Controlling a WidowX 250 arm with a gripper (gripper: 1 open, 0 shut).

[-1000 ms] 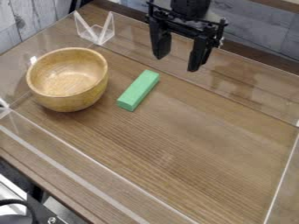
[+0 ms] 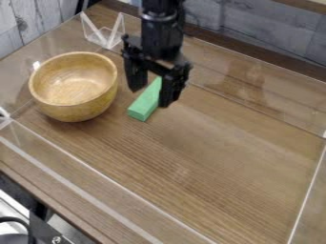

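Observation:
My gripper (image 2: 154, 76) is a dark head hanging from the top centre, open, its dark fingers pointing down on either side of the upper part of a green block (image 2: 144, 108). The block lies slanted on the wooden table, partly behind the gripper; whether the fingers touch it I cannot tell. Left of it sits a round tan bowl (image 2: 71, 95).
The table (image 2: 230, 162) is clear to the right and in front. A clear V-shaped stand (image 2: 110, 32) stands at the back left, behind the bowl.
My gripper has moved left and down, from above the right back of the table to over the green block. The block and bowl look unmoved.

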